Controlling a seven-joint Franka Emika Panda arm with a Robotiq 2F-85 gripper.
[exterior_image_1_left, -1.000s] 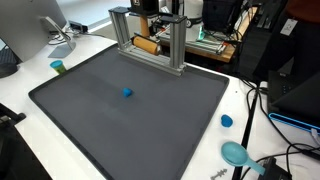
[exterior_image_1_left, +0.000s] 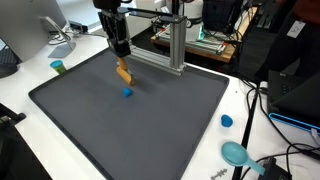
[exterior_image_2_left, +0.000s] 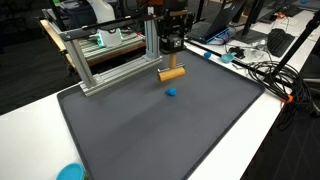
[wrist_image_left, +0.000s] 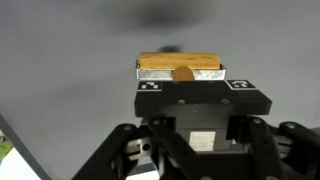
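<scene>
A wooden mallet (exterior_image_2_left: 172, 74) hangs head down from my gripper (exterior_image_2_left: 172, 48), which is shut on its handle. The exterior views show its head low over the dark board (exterior_image_2_left: 150, 120), but I cannot tell whether the two touch. A small blue object (exterior_image_1_left: 127, 92) lies on the board close by, in front of the mallet head. From the wrist, the wooden head (wrist_image_left: 180, 61) appears as a bar beyond the black fingers (wrist_image_left: 150, 87); most of the handle is hidden.
Beside the mallet stands a pale metal frame (exterior_image_2_left: 108, 78). A blue-topped cup (exterior_image_1_left: 58, 67) is at the board's far left corner in the first exterior view. A blue piece (exterior_image_1_left: 226, 121) and a teal ladle-like thing (exterior_image_1_left: 238, 154) lie off the board. Much of the board is bare.
In exterior view 1 the mallet, held by my gripper, has moved left and down from beside the metal frame towards the blue object. The blue object has stayed put.
</scene>
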